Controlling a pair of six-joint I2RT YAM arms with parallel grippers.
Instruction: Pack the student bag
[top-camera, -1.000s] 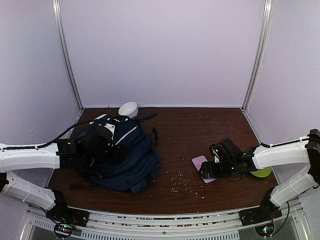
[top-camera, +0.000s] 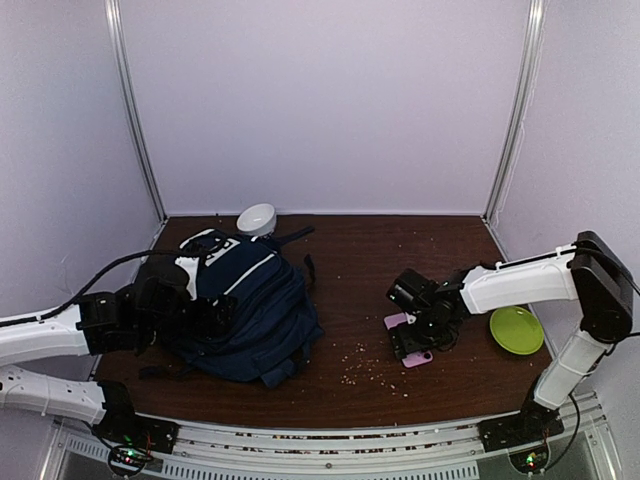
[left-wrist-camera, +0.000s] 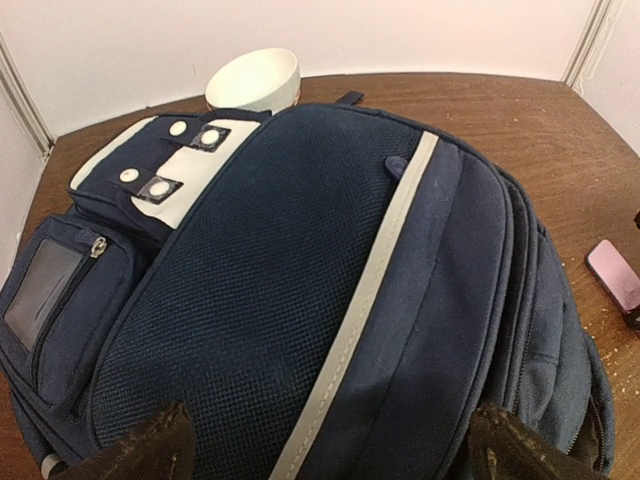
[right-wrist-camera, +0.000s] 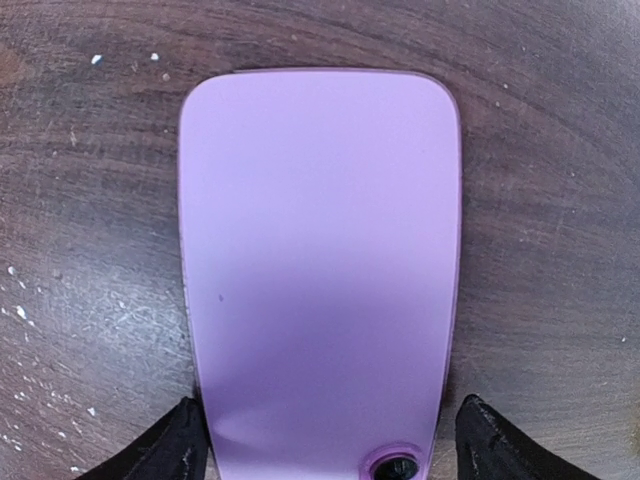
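A navy blue backpack (top-camera: 262, 300) with pale reflective strips lies on the left half of the table. Over it hangs my left gripper, open, its fingers wide apart at the bottom of the left wrist view with nothing held. A flat pink-purple phone (right-wrist-camera: 320, 240) with a dark round camera lens near one end lies flat on the wood. My right gripper is over that lens end, part open, one finger on either side of the phone. The left finger (right-wrist-camera: 180, 440) looks close to the phone's edge; whether it touches I cannot tell.
A white bowl (top-camera: 257, 219) stands behind the backpack. At the far right is a green plate (top-camera: 516, 330). Small pale crumbs (top-camera: 365, 370) are scattered between backpack and phone. The table's back middle is clear.
My right gripper has moved left over the phone, uncovering more of the green plate. The left arm has drawn back slightly to the left. Backpack and phone lie where they were.
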